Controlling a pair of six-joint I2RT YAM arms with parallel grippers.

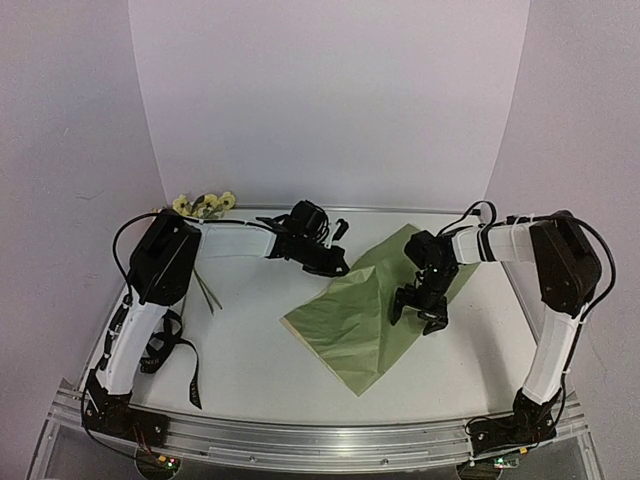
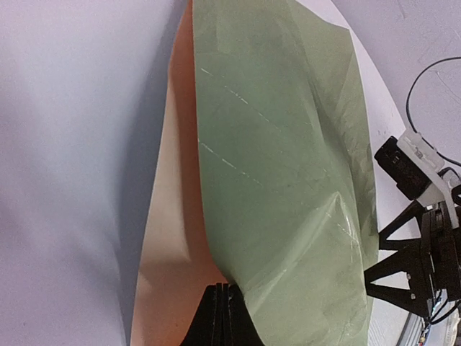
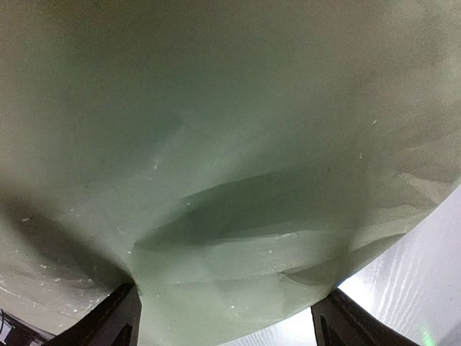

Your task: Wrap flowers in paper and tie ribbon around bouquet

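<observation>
A green wrapping paper sheet (image 1: 345, 325) lies creased and partly raised in the middle of the table. At its far left edge my left gripper (image 1: 343, 270) is shut and empty; in the left wrist view its fingertips (image 2: 222, 295) meet the green edge, beside a peach-coloured layer (image 2: 176, 231). Over the right part of the sheet stands my right gripper (image 1: 413, 322), its fingers (image 3: 119, 317) spread wide with paper beneath and between them. Yellow and white fake flowers (image 1: 205, 205) lie at the back left, partly behind the left arm, their green stems (image 1: 208, 290) showing below it.
A black ribbon (image 1: 194, 380) lies bunched at the front left, one end trailing on the table. Bare table shows between the ribbon and the paper, and along the right front. Walls close off the back and sides.
</observation>
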